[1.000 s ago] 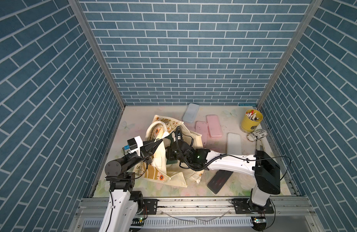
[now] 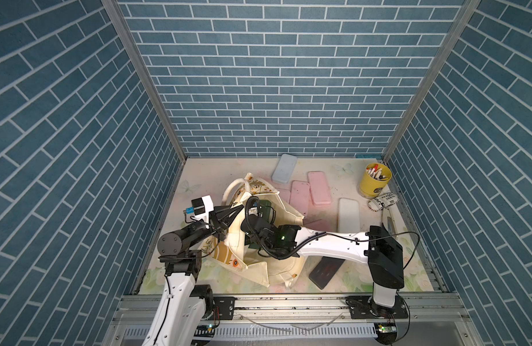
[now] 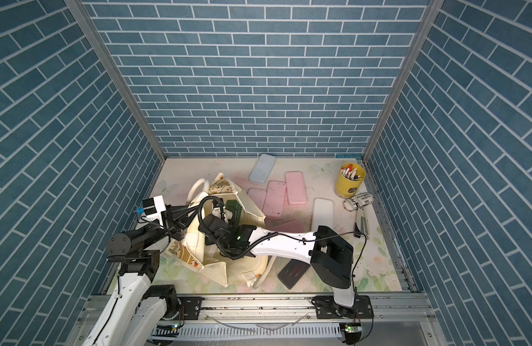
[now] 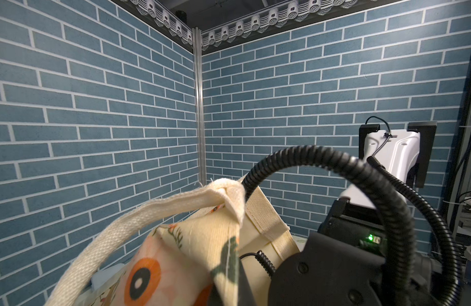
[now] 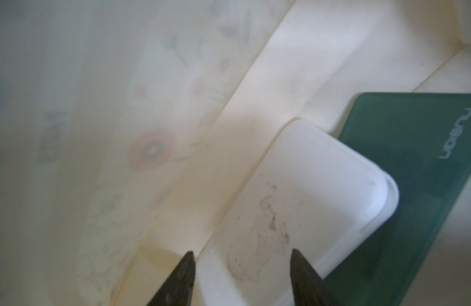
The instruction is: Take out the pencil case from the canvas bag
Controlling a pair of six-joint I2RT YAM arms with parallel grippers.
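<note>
The canvas bag (image 2: 234,262) lies open at centre-left. My left gripper (image 2: 237,207) is shut on its left rim; the cloth fills the lower left wrist view (image 4: 184,255). My right arm reaches into the bag. In the right wrist view my right gripper has its fingers apart over a white rounded case (image 5: 291,199), which lies inside on a dark green flat item (image 5: 409,153) with printed lettering. Whether either item is the pencil case, I cannot tell. The right gripper is mostly hidden in the top views.
Pink phone-like items (image 2: 319,187), a blue one (image 2: 284,167), a white one (image 2: 348,213) and a dark one (image 2: 324,271) lie outside the bag. A yellow pen cup (image 2: 372,183) stands at right. The back left of the table is clear.
Since a second ago my right arm has moved left, deeper over the bag. The bag's opening and handle have shifted slightly; my left gripper stays at the rim.
</note>
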